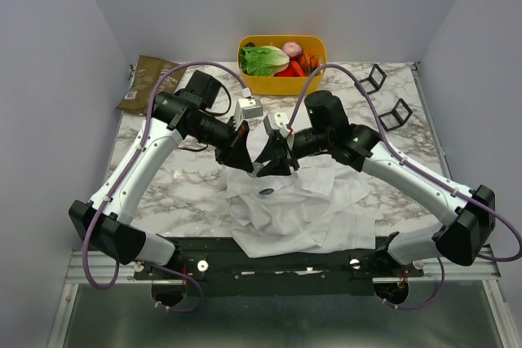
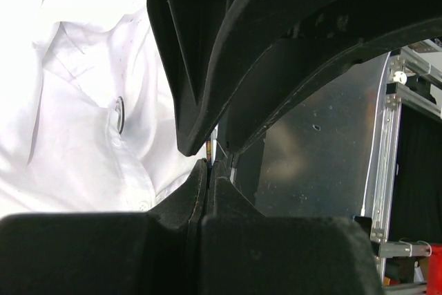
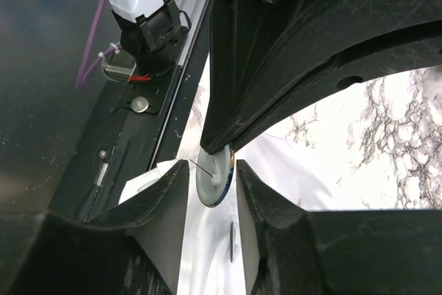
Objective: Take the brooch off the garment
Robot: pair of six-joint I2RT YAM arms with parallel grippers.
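Observation:
A round disc-shaped brooch [image 3: 215, 179], pale on its back with a thin pin sticking out, hangs edge-down above the garment. My left gripper is shut on its thin edge. My right gripper stands part open, its two fingertips on either side of the disc with visible gaps. In the left wrist view the disc shows only as a narrow strip. Below lies the white garment [image 1: 285, 209], crumpled. A second dark oval piece [image 1: 267, 191] sits on the cloth, seen nearly edge-on in both wrist views.
A yellow bin [image 1: 281, 85] of vegetables stands at the back. Two black frames [image 1: 397, 114] lie at the right, a brown bag [image 1: 147, 85] at the back left. Bare marble table shows on both sides. Both grippers are close together over the garment.

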